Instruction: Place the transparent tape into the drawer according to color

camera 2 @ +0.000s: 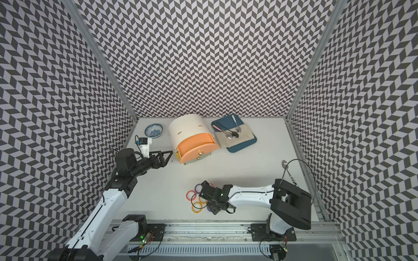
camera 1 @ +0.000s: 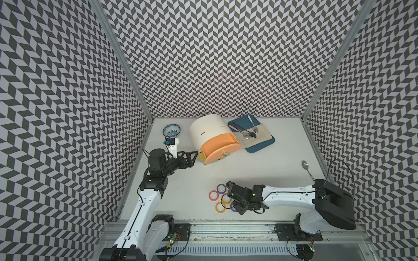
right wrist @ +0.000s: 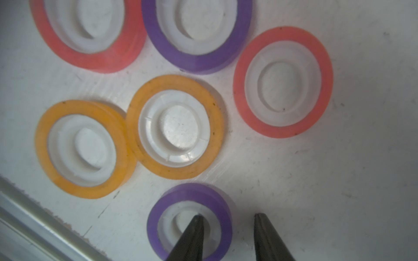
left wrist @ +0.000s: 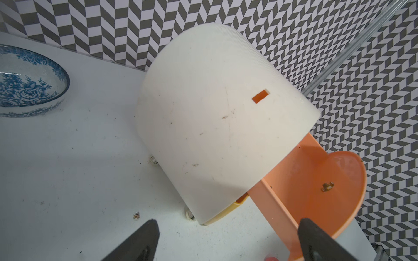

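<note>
Several tape rolls lie flat on the table: two red, two purple and two orange. In the right wrist view one red roll (right wrist: 322, 80) is at the upper right, an orange roll (right wrist: 214, 126) in the middle and a purple roll (right wrist: 224, 217) at the bottom. My right gripper hangs over the table, part open and empty, one finger (right wrist: 194, 235) overlapping the near purple roll. The drawer unit (camera 1: 209, 128) has its orange drawer (camera 1: 222, 150) pulled out and empty. My left gripper stands open at the unit's front left side, holding nothing.
A blue-and-white bowl (camera 1: 171, 130) sits at the back left. Behind the table's middle lies a blue and beige cloth (camera 1: 263, 135) with several utensils. A lone spoon (camera 1: 305, 166) lies near the right edge. Mid-table is clear.
</note>
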